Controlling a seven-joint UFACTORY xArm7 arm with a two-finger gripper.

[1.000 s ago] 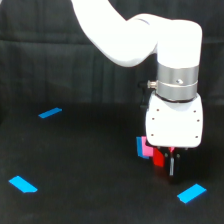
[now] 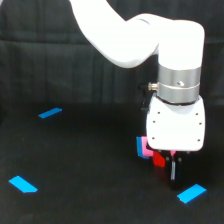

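Observation:
The white arm reaches down at the right of the camera view, and its gripper (image 2: 173, 170) points at the dark table. Beside and partly behind the hand stands a small cluster of blocks: a blue one (image 2: 139, 146) on the left, a pink one (image 2: 146, 146), and a red one (image 2: 158, 160) in front. The dark fingers come down close to the red block's right side; contact cannot be made out. Part of the cluster is hidden by the hand. Against the dark table the fingers are too small and dim to show their spacing.
Blue strips lie flat on the dark table: one at the far left (image 2: 50, 113), one at the near left (image 2: 23, 184) and one at the near right (image 2: 191, 194). Left of the blocks, the middle of the table is clear.
My hand has moved slightly toward the front. The visible blocks and the blue strips look unmoved.

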